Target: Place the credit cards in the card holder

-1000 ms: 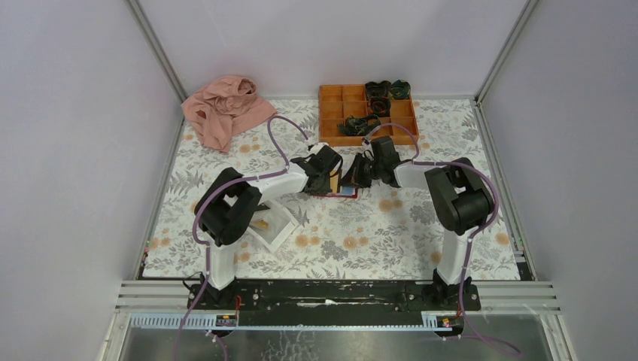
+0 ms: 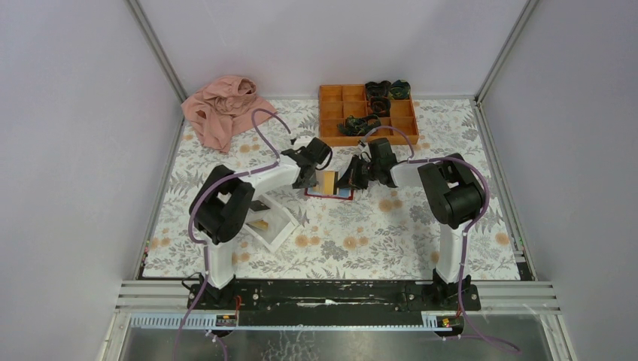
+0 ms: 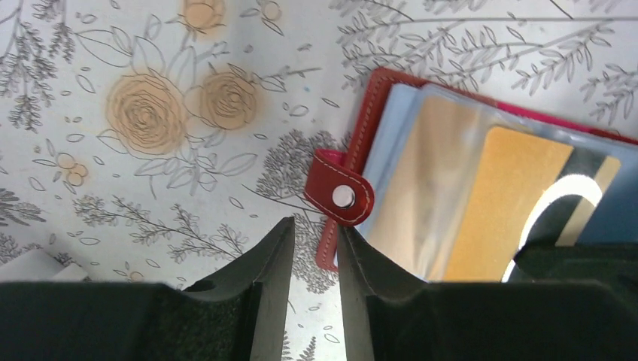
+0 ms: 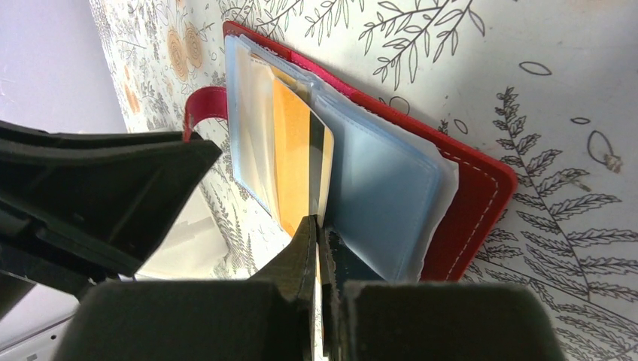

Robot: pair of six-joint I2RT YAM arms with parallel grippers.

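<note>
The red card holder [image 2: 329,197] lies open on the table between both arms, its clear sleeves [image 4: 384,180] facing up. A gold-and-black card [image 4: 297,147] sits at the sleeves, partly behind the clear plastic, one edge raised in the right wrist view. My right gripper is shut on that edge, a thin strip showing between its fingers. Over the holder's left side, my left gripper stands open and empty near the snap strap [image 3: 342,192]. How deep the card is in the sleeve is hard to tell.
A white tray [image 2: 280,238] with cards in it lies at the front left, partly under the left arm. At the back are an orange compartment box [image 2: 331,141] and a pink cloth [image 2: 226,113]. Table space in front of the holder is free.
My left gripper has moved left, uncovering more of the holder and the gold card. The right gripper and the holder have shifted slightly left.
</note>
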